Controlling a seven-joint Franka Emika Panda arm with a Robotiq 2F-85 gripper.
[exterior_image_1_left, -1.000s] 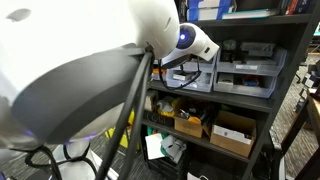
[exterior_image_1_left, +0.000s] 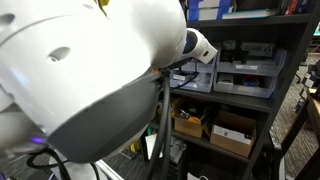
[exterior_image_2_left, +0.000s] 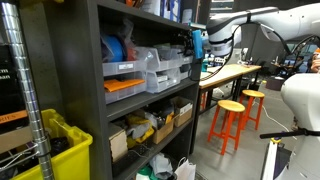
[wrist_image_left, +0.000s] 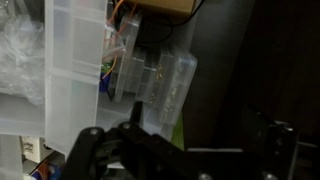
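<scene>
In the wrist view my gripper shows dark along the bottom, its fingers wide apart with nothing between them. Ahead of it and to the left is a clear plastic bin (wrist_image_left: 75, 75). Small clear containers (wrist_image_left: 155, 80) lie beside that bin's wall, with a thin orange cable close by. In exterior view 1 the white arm (exterior_image_1_left: 100, 70) fills the left side and the gripper cannot be made out. From exterior view 2, the arm (exterior_image_2_left: 258, 24) reaches in from the right to the far end of the shelving; its gripper is too small to tell there.
Clear bins (exterior_image_1_left: 247, 84) line the dark shelf, with cardboard boxes (exterior_image_1_left: 232, 132) on the level below. A yellow bin (exterior_image_2_left: 62, 150) stands at the near left of exterior view 2. Orange stools (exterior_image_2_left: 227, 122) stand on open floor beyond the shelf.
In exterior view 1 the arm's near part has shifted right and down. It now covers more of the shelf's left side and the lower shelf. The bins on the right look unmoved.
</scene>
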